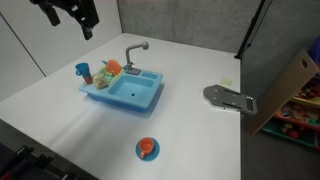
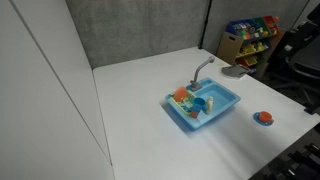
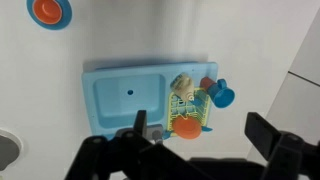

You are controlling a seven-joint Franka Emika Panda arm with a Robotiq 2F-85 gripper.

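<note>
High above the white table, my gripper (image 1: 71, 29) hangs at upper left in exterior view 1. Its dark fingers stand wide apart, with nothing visible between them. A light-blue toy sink (image 3: 128, 96) lies below, its basin empty. Its rack side, on the right in the wrist view, holds an orange dish (image 3: 187, 127) and a pale item (image 3: 183, 87). A blue cup (image 3: 222, 94) is at the rack's outer edge, with a reddish-brown item (image 3: 207, 83) beside it. Apart from the sink, an orange cup (image 1: 146, 145) sits on a blue saucer (image 1: 155, 154).
A grey faucet (image 1: 137, 46) rises behind the sink. On the table's far right lies a flat grey metal piece (image 1: 228, 98). Shelves with colored bins (image 2: 250, 38) stand beyond the table. Clear white surface surrounds the sink and saucer.
</note>
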